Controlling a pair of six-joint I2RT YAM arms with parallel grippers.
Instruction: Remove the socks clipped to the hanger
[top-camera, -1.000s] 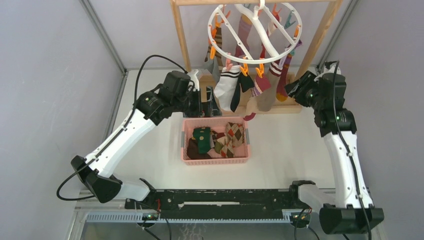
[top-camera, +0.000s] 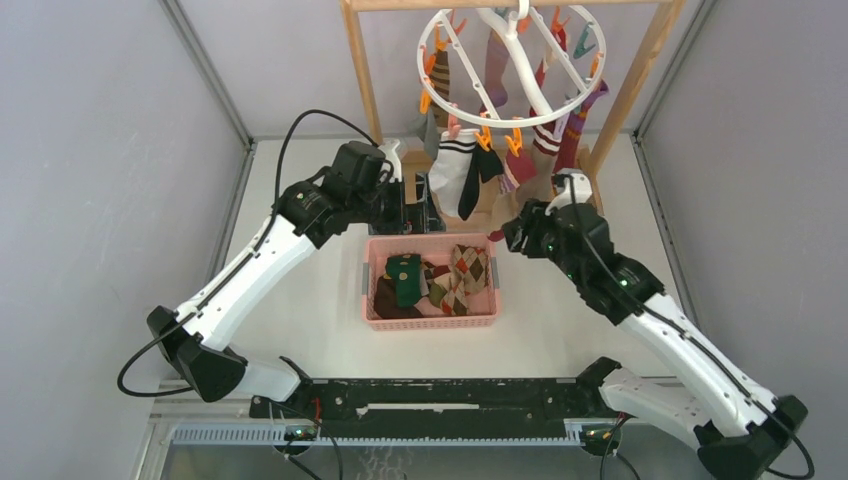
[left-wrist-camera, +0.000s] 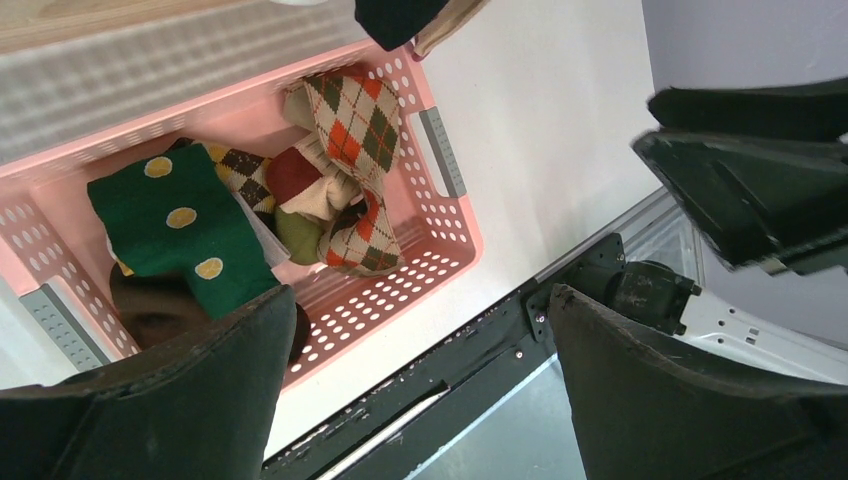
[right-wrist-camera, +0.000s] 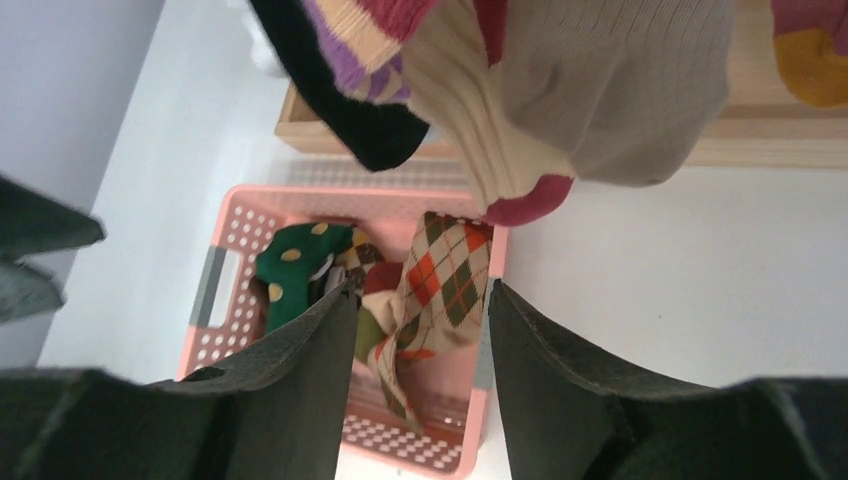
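Observation:
Socks hang from clips on a white round hanger (top-camera: 480, 122), among them a white striped sock (top-camera: 452, 165), a dark sock (top-camera: 483, 162) and a beige sock with maroon toe (right-wrist-camera: 470, 130). Below, a pink basket (top-camera: 370, 310) holds several loose socks, including a green dotted one (left-wrist-camera: 160, 220). My left gripper is open above the basket's left back area, holding nothing. My right gripper is just in front of the hanging socks at right, fingers apart, nothing between them.
The wooden stand (top-camera: 640, 70) frames the hanger, with side walls either side. White table surface (top-camera: 540, 320) is clear around the basket. The two arms are close, the right gripper's body visible at the edge of the left wrist view.
My right arm has swung left from the right side, its gripper now beside the lowest hanging socks near the basket's right corner. My left arm has barely moved.

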